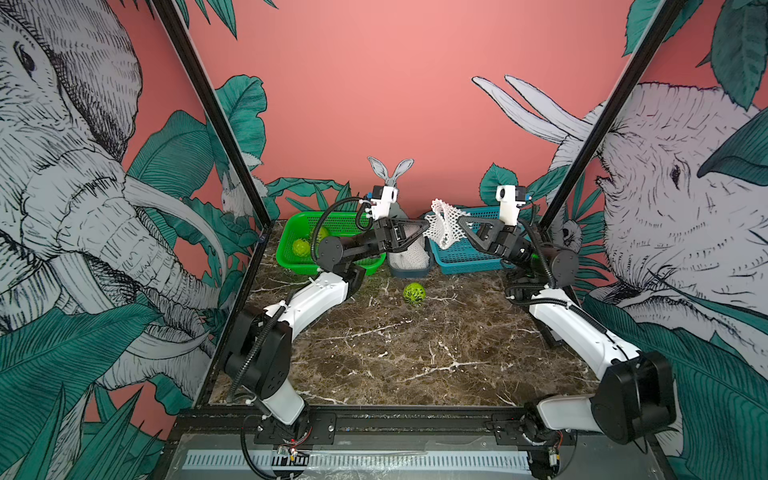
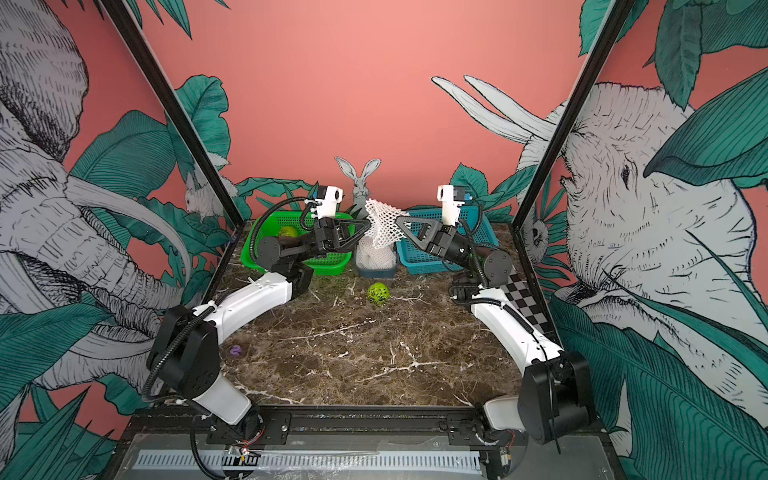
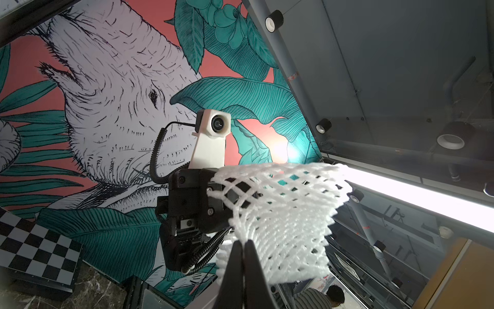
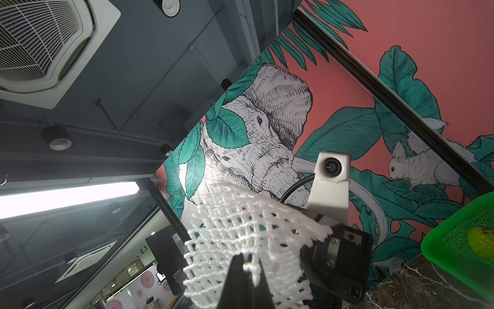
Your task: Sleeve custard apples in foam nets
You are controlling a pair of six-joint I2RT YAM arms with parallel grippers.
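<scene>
A white foam net (image 1: 445, 221) is stretched in the air between my two grippers. In the left wrist view the left gripper is shut on it; in the right wrist view the right gripper is shut, with a strand of the net at its fingertips. Two green custard apples (image 1: 301, 246) sit in the green basket (image 1: 286, 264) at the back left. A green net-textured ball (image 2: 378, 293), apparently another fruit, lies on the table in front of the baskets.
A blue basket (image 1: 468, 264) stands at the back right, with a container (image 2: 376, 264) of white nets between the baskets. A checkered board (image 2: 528, 308) is at the right edge. The front of the marble table (image 1: 400, 360) is mostly clear, with a small purple item (image 2: 235, 350) at left.
</scene>
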